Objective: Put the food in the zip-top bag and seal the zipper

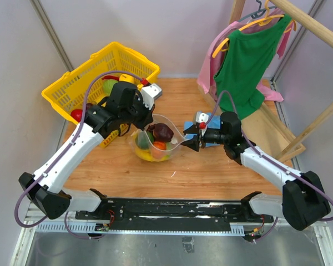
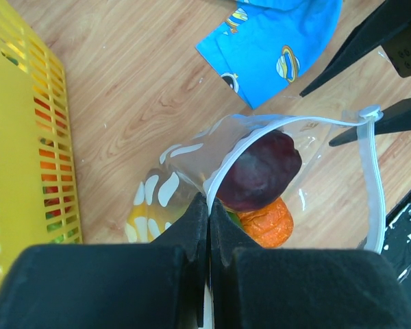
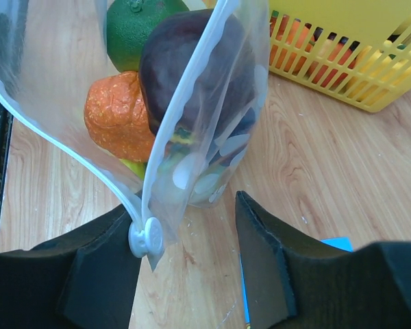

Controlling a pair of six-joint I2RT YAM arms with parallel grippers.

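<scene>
A clear zip top bag stands mid-table holding a dark purple food, an orange one, a green one and something yellow. My left gripper is shut on the bag's rim at its left side, holding the top up. My right gripper is part open at the bag's right corner; in the right wrist view the white zipper slider lies between its fingers, beside the left finger.
A yellow basket of produce is at back left. Blue cloth lies behind the right gripper. A wooden rack with hanging garments stands at right. The front of the table is clear.
</scene>
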